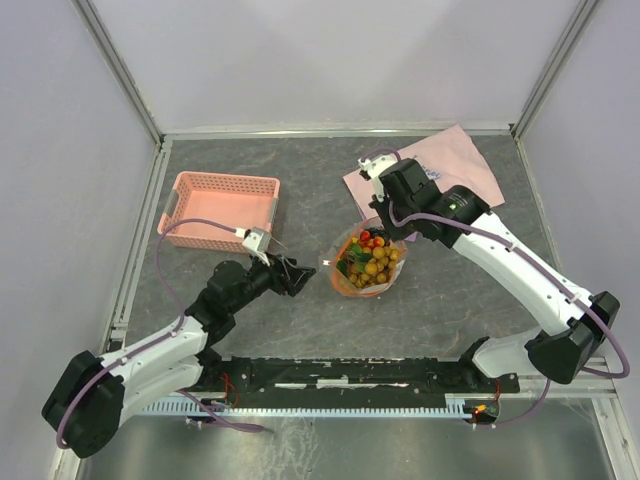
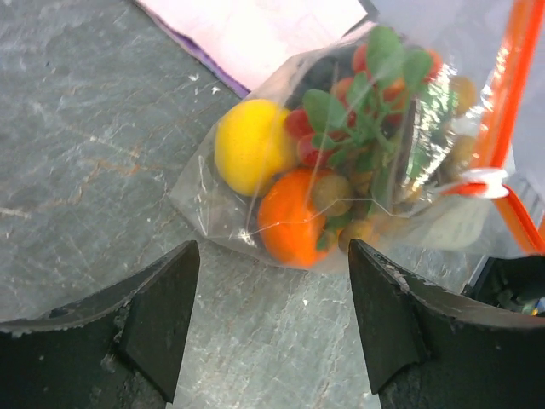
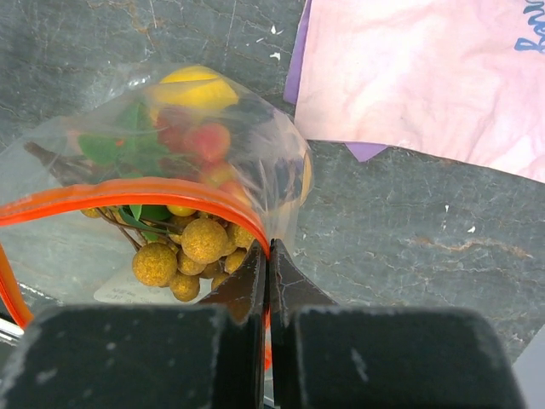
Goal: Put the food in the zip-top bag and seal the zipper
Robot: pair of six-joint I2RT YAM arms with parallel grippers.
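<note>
The clear zip top bag [image 1: 340, 280] with an orange zip edge stands in the middle of the table, its mouth spread open. Inside are a yellow fruit [image 2: 253, 146], an orange fruit [image 2: 292, 217], green leaves [image 2: 385, 55] and several brown-yellow round fruits [image 3: 204, 241]. A white-and-red slider [image 2: 479, 182] sits on the zip edge. My right gripper is shut on the orange zip edge, which runs into its fingertips. To the bag's left, my left gripper [image 1: 300, 277] is open with nothing between its fingers, its tips just short of the bag wall.
An empty pink basket [image 1: 222, 183] stands at the back left. Behind the bag lies a flat pink cloth [image 1: 455, 160], partly covered by the right arm. The table to the bag's right and front is bare.
</note>
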